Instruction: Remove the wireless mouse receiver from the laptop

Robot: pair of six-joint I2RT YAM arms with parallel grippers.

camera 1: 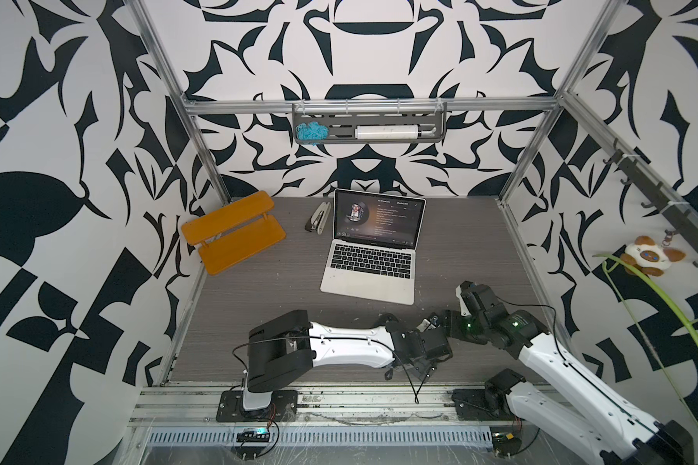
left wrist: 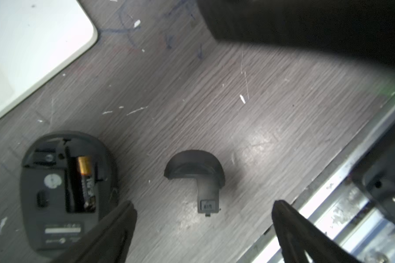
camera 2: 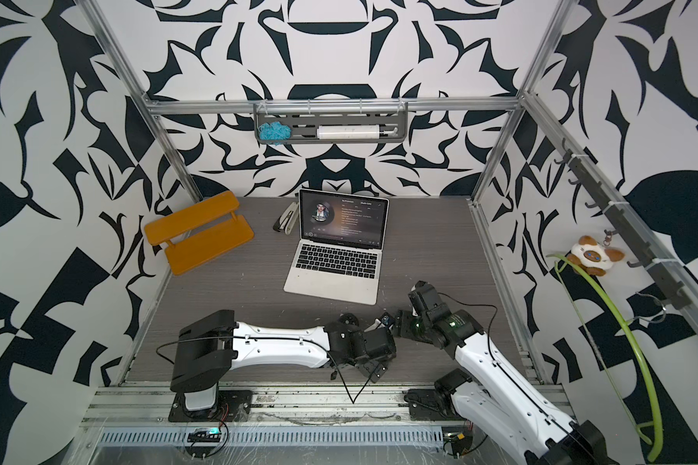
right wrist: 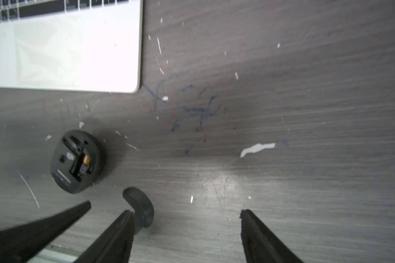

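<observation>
The open laptop (camera 1: pixel 372 267) stands near the back middle, its screen lit. No receiver can be made out on its visible edges. A dark mouse (left wrist: pixel 48 197) lies upside down near the laptop's front edge, with its compartment open and a battery (left wrist: pixel 87 179) inside. Beside it on the table is a curved dark cover with a tab (left wrist: pixel 208 188). My left gripper is open above the cover, its fingers apart on either side in its wrist view. My right gripper is open over bare table; the cover (right wrist: pixel 142 206) appears next to its left finger.
Both grippers are close together; a left finger (right wrist: pixel 43 228) intrudes in the right wrist view. A stapler (camera 1: pixel 318 217) lies left of the laptop, and an orange stand (camera 1: pixel 236 232) is further left. Bare table (camera 1: pixel 473 240) extends right of the laptop.
</observation>
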